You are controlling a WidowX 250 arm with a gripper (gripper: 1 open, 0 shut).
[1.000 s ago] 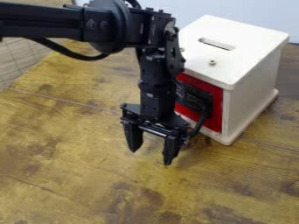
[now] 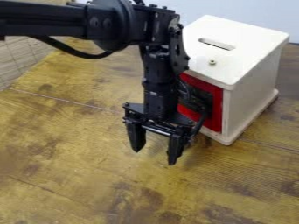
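Observation:
My black gripper (image 2: 155, 149) points down above the wooden table, its two fingers spread open with nothing visible between them. Just behind it, to the right, stands a white box (image 2: 247, 96) with a slot on top, a small knob and a red front panel (image 2: 212, 94), which is partly hidden by my arm and cable.
The wooden table (image 2: 82, 175) is bare in front and to the left. A pale wall is behind the box, and a tiled or gridded surface shows beyond the table's left edge.
Over the last second my gripper has shifted very slightly to the right. The box stands where it was.

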